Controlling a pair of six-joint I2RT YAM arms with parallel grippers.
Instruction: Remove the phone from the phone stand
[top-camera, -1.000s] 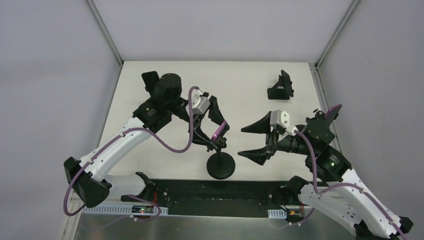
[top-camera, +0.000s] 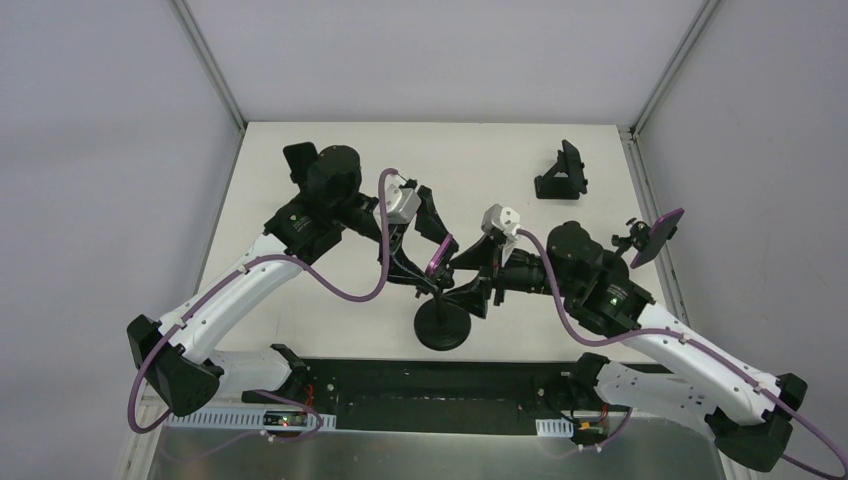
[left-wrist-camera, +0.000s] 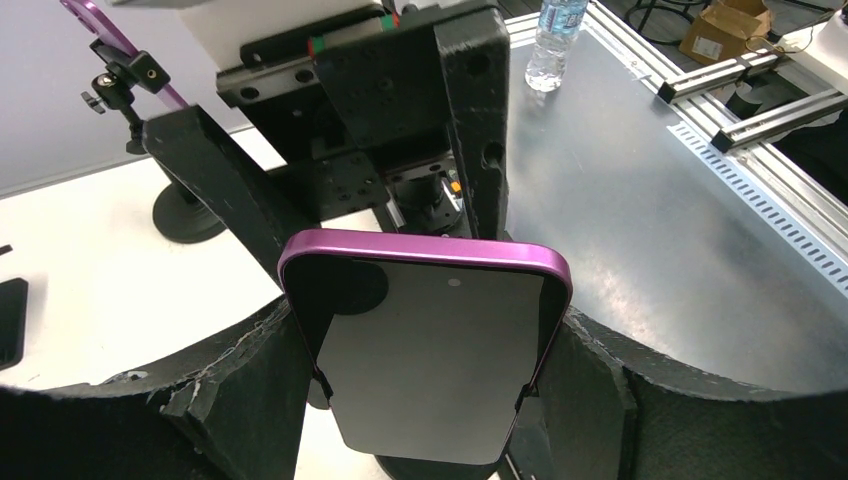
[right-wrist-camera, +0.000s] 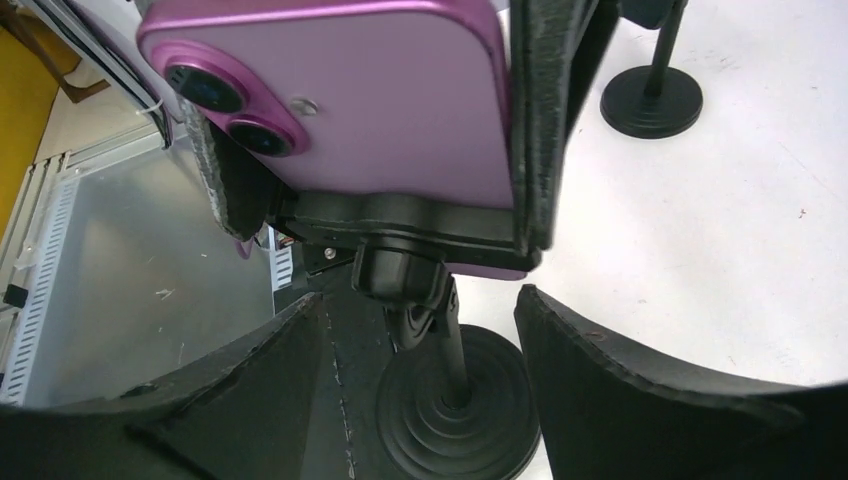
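Note:
The pink phone (top-camera: 437, 254) sits in the clamp of the black phone stand (top-camera: 442, 325), near the table's front. My left gripper (top-camera: 425, 248) is around the phone; in the left wrist view its fingers flank the phone (left-wrist-camera: 425, 350), and whether they grip it is unclear. My right gripper (top-camera: 455, 280) has come to the stand's right side, fingers apart; in the right wrist view its fingers lie below the phone (right-wrist-camera: 370, 110), either side of the stand's clamp (right-wrist-camera: 400, 270).
A second black stand (top-camera: 560, 175) stands at the back right of the white table. A metal surface (left-wrist-camera: 640, 260) with a water bottle (left-wrist-camera: 555, 40) shows beside the table. The back middle is clear.
My right gripper has moved left, from clear of the stand up to it. My left gripper and the phone have barely moved.

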